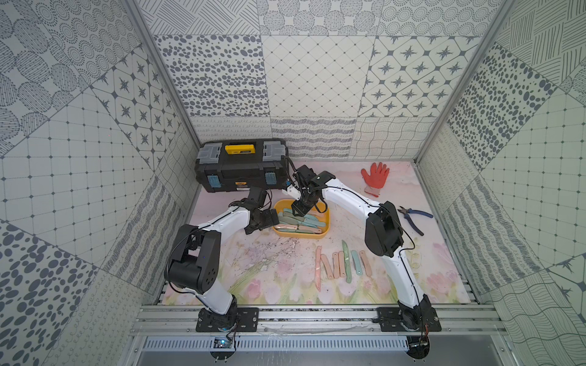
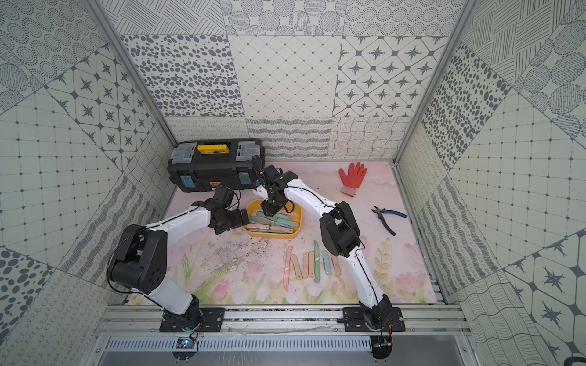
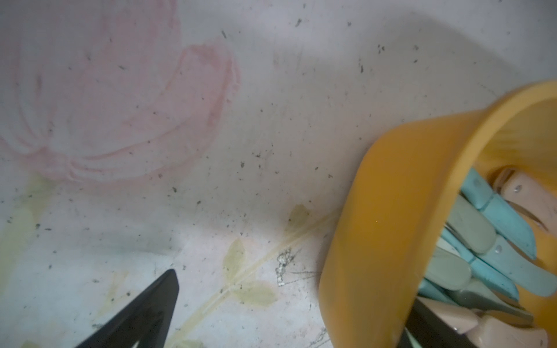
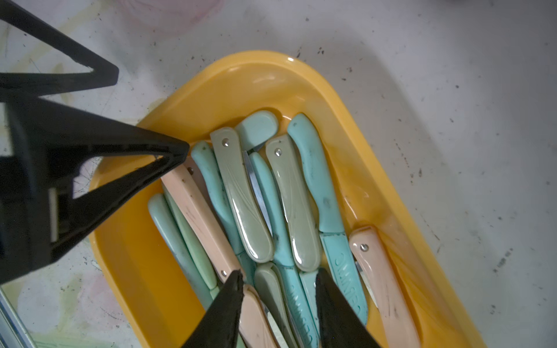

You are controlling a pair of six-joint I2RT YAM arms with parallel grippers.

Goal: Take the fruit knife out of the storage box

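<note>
The yellow storage box (image 1: 324, 225) holds several folded and straight fruit knives in pink, mint, teal and grey-green, such as a teal knife (image 4: 325, 197). My right gripper hangs open over the knives, its fingertips apart above handles in the lower middle of the right wrist view; it is not clear that it touches any. My left gripper is open at the box's left end, one finger by the yellow wall and the other over bare table.
A black toolbox (image 1: 241, 167) stands at back left. A red glove (image 1: 375, 177) and pliers (image 1: 415, 216) lie right. Several knives (image 1: 346, 262) lie in a row in front of the box. The front-left table is clear.
</note>
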